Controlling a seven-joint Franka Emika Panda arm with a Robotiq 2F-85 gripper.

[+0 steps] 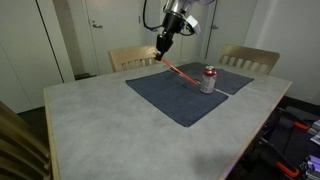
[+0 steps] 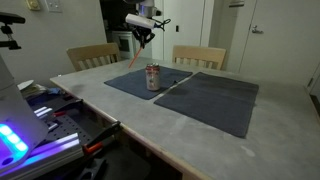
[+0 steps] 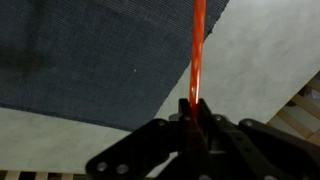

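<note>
My gripper (image 1: 162,55) is shut on one end of a thin orange-red stick (image 1: 180,73), over the back of a dark mat. The stick slants down from the gripper toward a can (image 1: 209,80), its lower end just left of the can. Whether that end touches the mat cannot be told. In the wrist view the stick (image 3: 198,50) rises from between the black fingertips to the top edge of the picture. One exterior view shows the stick (image 2: 136,60) hanging slanted behind the can (image 2: 152,78).
A dark mat (image 1: 160,95) lies on the pale table (image 1: 100,125), with a second mat (image 2: 215,100) beside it. The can stands upright near the mats' adjoining edges. Chairs (image 1: 127,58) line the far side. The table's left half is clear.
</note>
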